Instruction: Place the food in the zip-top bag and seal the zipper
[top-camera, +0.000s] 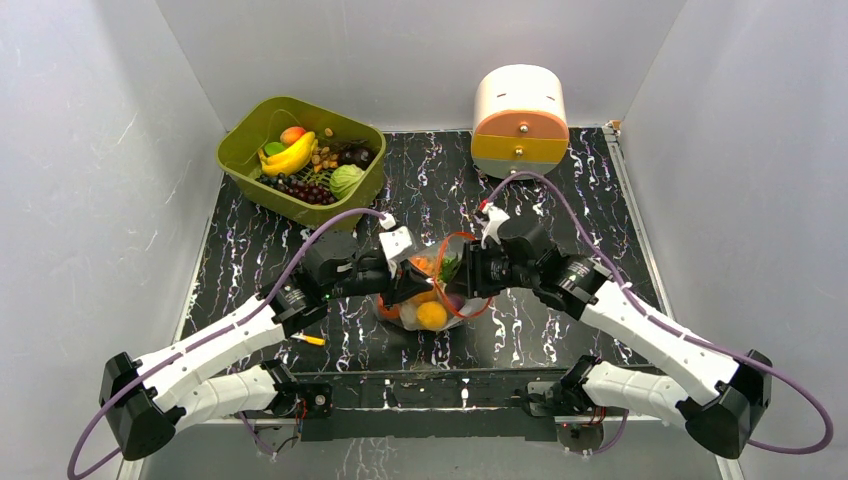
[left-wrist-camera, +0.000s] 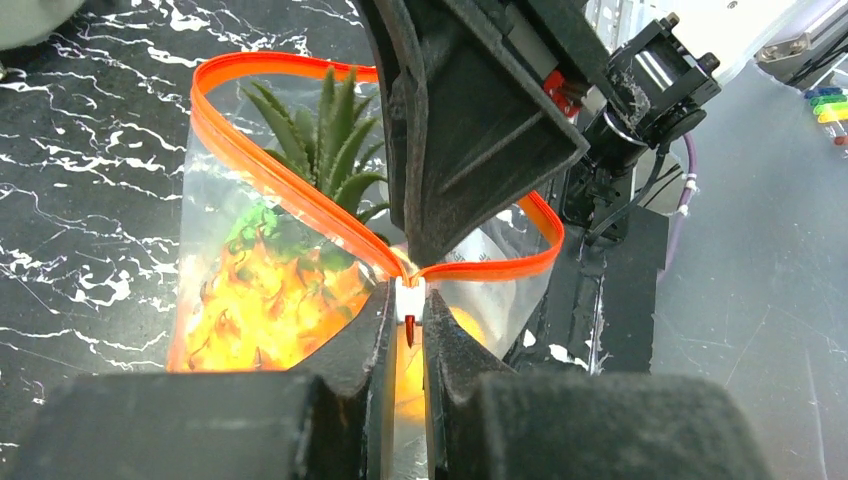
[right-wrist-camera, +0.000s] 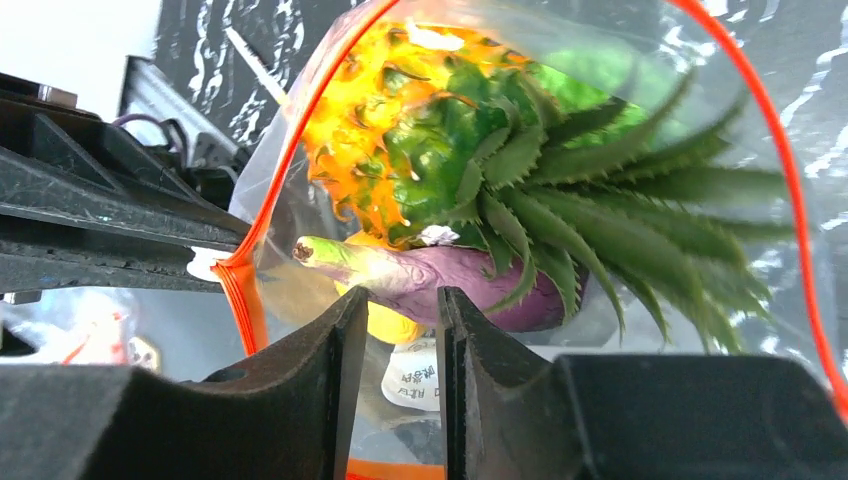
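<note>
The clear zip bag (top-camera: 408, 318) with an orange rim (left-wrist-camera: 290, 200) stands upright between my arms, its mouth spread in a loop. Inside lie a pineapple (right-wrist-camera: 420, 150) with green leaves, a purple eggplant (right-wrist-camera: 480, 285) and orange and yellow produce. My left gripper is shut on the white zipper slider (left-wrist-camera: 409, 292) where the rim pinches together. Over the bag's mouth, close to the slider in the left wrist view, is my right gripper. Its fingers (right-wrist-camera: 345, 340) stand apart, with a stretch of orange rim visible low in the gap; no grip on it shows.
A green basket (top-camera: 228, 150) of fruit and vegetables is at the back left. A small drawer cabinet (top-camera: 519, 110) stands at the back right. A yellow marker (top-camera: 313, 341) lies by the left arm. Marble tabletop is bare on the right.
</note>
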